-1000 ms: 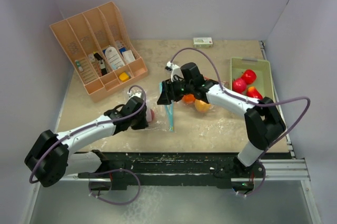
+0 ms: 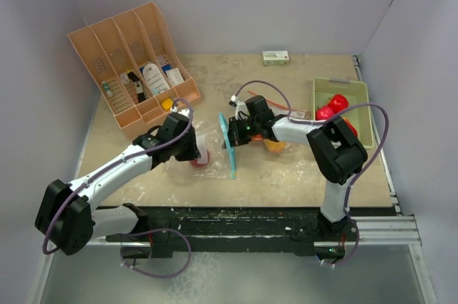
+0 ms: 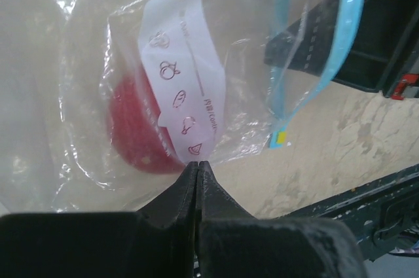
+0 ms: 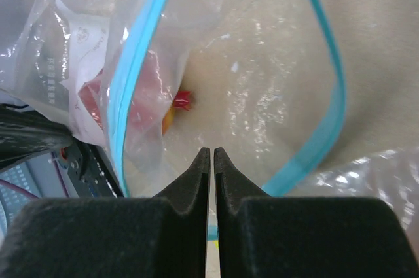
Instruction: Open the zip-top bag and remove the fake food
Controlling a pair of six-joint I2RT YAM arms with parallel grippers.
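Note:
A clear zip top bag point(image 3: 85, 127) with a blue zip strip point(image 2: 230, 148) lies mid-table, holding a red food piece point(image 3: 134, 121) and a white printed label point(image 3: 186, 75). My left gripper is shut over the bag's left part, nothing visible between its fingers. My right gripper is shut at the blue strip, which curves either side of it in the right wrist view; what lies between its fingers is hidden. More bags with orange food point(image 2: 275, 145) lie right of the strip, partly behind the right arm.
A wooden organiser point(image 2: 107, 46) stands at back left, a green bin point(image 2: 322, 86) with red food at right, a small box point(image 2: 275, 57) at the back. The front table strip is clear.
My right gripper has moved down and slightly right to the blue strip. The left gripper has moved slightly from where it was.

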